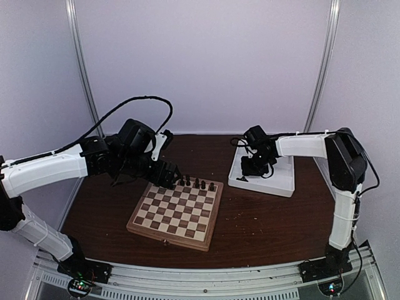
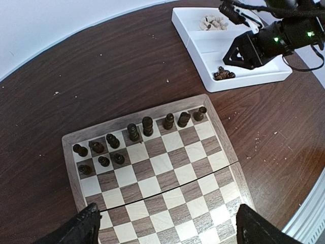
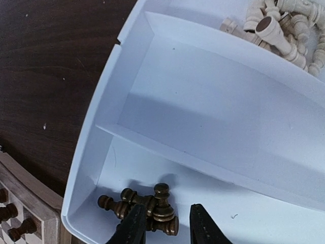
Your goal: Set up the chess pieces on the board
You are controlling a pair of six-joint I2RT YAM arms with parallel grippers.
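Observation:
The chessboard (image 1: 169,219) has several dark pieces standing along its far rows, such as a tall one (image 2: 147,126). Over it hangs my left gripper, open and empty. My right gripper is inside the white tray (image 1: 281,186), its fingers apart around a small pile of dark pieces (image 3: 161,203) lying in the near compartment. Whether any piece is gripped does not show; the fingertips look part open, just at the pile's edge.
Pale pieces (image 3: 284,46) lie in the tray's far compartment; the middle compartment (image 3: 203,101) is empty. The bare wooden table (image 1: 269,225) is clear in front of the tray.

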